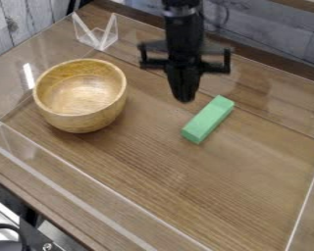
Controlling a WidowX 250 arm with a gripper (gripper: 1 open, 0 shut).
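My black gripper [183, 90] hangs over the middle back of the wooden table, its fingers pointing down and shut, with nothing visible between them. It is above and left of a mint-green rectangular block [208, 120], which lies flat on the table, apart from the fingers. A large round tan bowl [79, 90] sits to the left of the gripper.
The wooden table [186, 196] is clear in the front and right. A small clear plastic holder [94, 31] is at the back left, behind the bowl. The table's edges show at left, right and back.
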